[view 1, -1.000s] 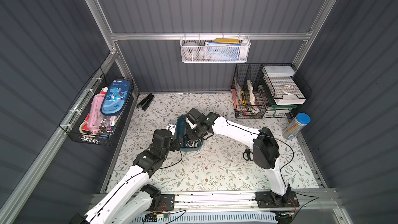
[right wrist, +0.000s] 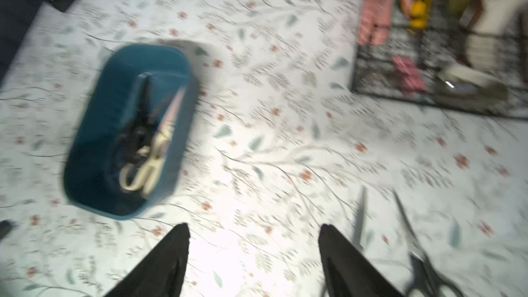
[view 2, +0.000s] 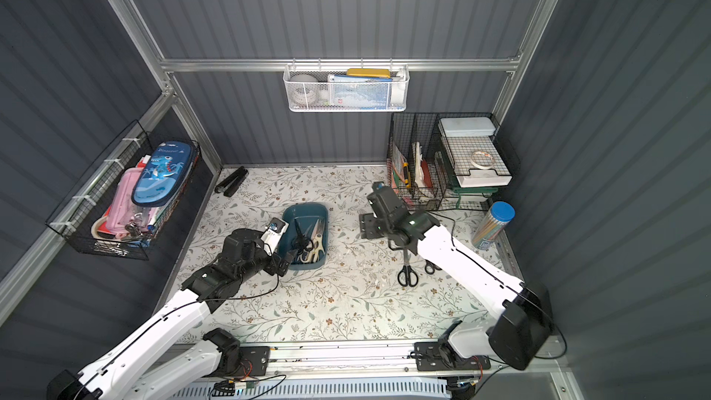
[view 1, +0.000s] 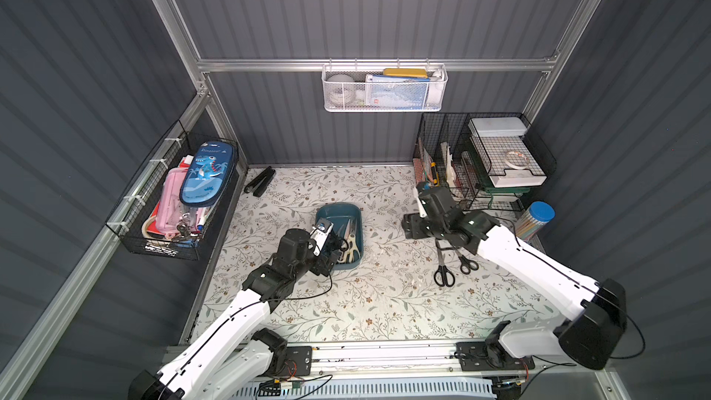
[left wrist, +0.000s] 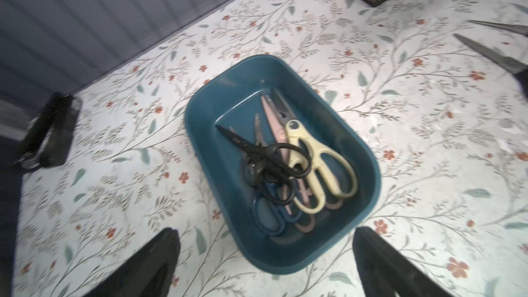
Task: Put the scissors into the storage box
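The teal storage box [left wrist: 214, 176] stands mid-table holding several scissors, among them a black pair [left wrist: 264, 154] on top and a cream pair [left wrist: 341, 181]. Two black-handled scissors [view 1: 444, 276] lie on the table to the right. My left gripper hangs open over the near side of the box, with nothing between its fingers. My right gripper is open and empty above the table, right of the box and close to the loose scissors' blades.
A black wire organiser [view 1: 481, 200] stands at the back right, a cylinder with blue lid [view 1: 529, 226] at the right, and a black stapler [view 1: 259, 181] at the back left. A wire basket [view 1: 148, 237] hangs left, a white one [view 1: 383, 103] on the back wall.
My right arm has swung from over the box to the right, uncovering the scissors inside. My left gripper has shifted slightly right.
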